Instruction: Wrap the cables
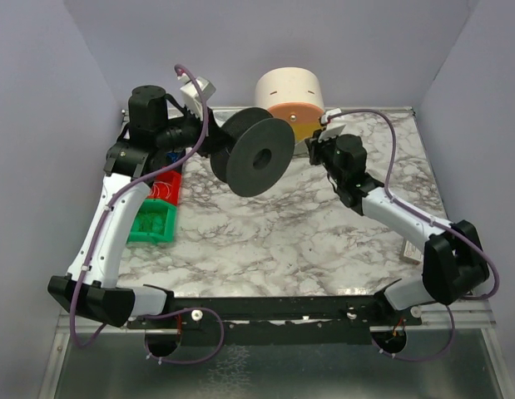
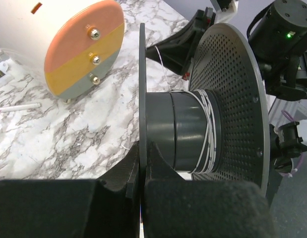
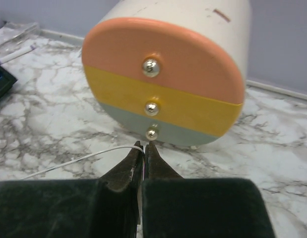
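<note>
A dark grey spool (image 1: 265, 158) is held off the table, tilted, by my left gripper, which is shut on its thin near flange (image 2: 142, 84). Several turns of white cable (image 2: 211, 134) lie around the spool's core, bunched toward the perforated far flange (image 2: 232, 99). From there a loose strand runs to my right gripper, on the spool's right in the top view. That gripper is shut with the thin white cable (image 3: 89, 156) between its fingertips; the strand trails off to the left in the right wrist view.
A white drum-shaped object (image 1: 289, 86) with an orange, yellow and grey face stands at the back, close to both grippers. Red (image 1: 167, 184) and green (image 1: 153, 226) bins sit on the left. Marble table (image 1: 265, 249) is clear at front centre.
</note>
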